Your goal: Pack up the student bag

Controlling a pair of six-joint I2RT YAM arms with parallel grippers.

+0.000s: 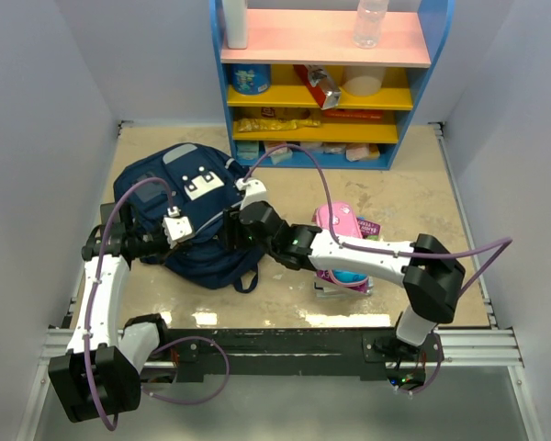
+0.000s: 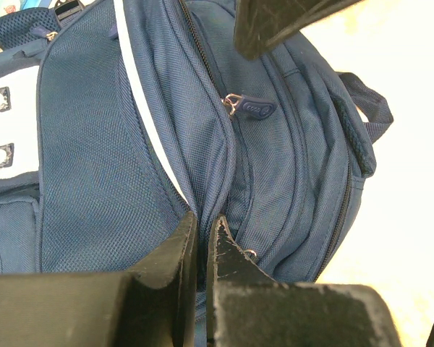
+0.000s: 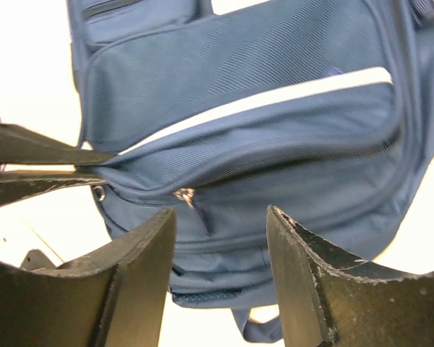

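The navy bag (image 1: 188,170) lies flat at the left of the table, its white patch facing up. In the left wrist view my left gripper is shut on a fold of the bag's fabric, beside the white piping. A zipper pull (image 2: 257,108) hangs close to that fold. My right gripper stands open over the bag's zipped side, with nothing between its fingers; the zipper pull (image 3: 198,217) shows beyond them, toward the left gripper's fingers (image 3: 43,144). The right arm hides part of the bag in the top view.
A pink case (image 1: 338,219) stands on a pile of items to the right, partly behind the right arm. The blue shelf (image 1: 222,92) at the back holds a bottle (image 1: 370,23) and several packages. Bare table lies at the right.
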